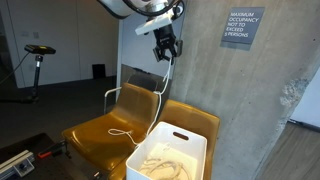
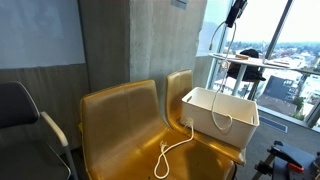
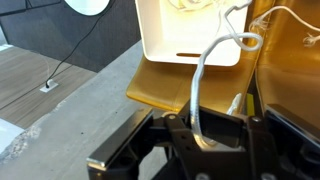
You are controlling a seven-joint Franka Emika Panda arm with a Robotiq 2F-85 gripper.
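Note:
A white rope [image 1: 158, 98] hangs from my gripper [image 1: 168, 55], which is shut on it high above the chairs. In the wrist view the rope [image 3: 205, 68] runs away from between the fingers toward the white box. Its lower part [image 2: 180, 145] drapes over the near side of the box and lies on the yellow seat in exterior view 2. The open white box [image 2: 235, 132] stands on the chairs. Pale rope-like strands [image 1: 165, 165] lie inside it.
Yellow chairs [image 1: 130, 105] stand under and behind the box, close to the concrete wall [image 1: 235, 90]. A dark chair [image 2: 35, 140] is at the left in exterior view 2. The air round the gripper is clear.

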